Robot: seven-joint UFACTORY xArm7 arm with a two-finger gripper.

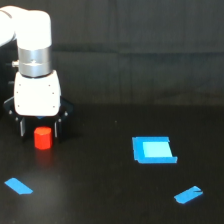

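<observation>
A small red block (42, 138) stands on the black tabletop at the left. The white robot arm's gripper (40, 127) is down over it, its dark fingers on either side of the block's upper part. Whether they touch the block is not clear at this size. To the right lies a pale square (157, 149) bordered with blue tape.
Short strips of blue tape lie at the front left (18, 186) and front right (188, 194). The middle and front of the black table are otherwise clear. A dark backdrop stands behind.
</observation>
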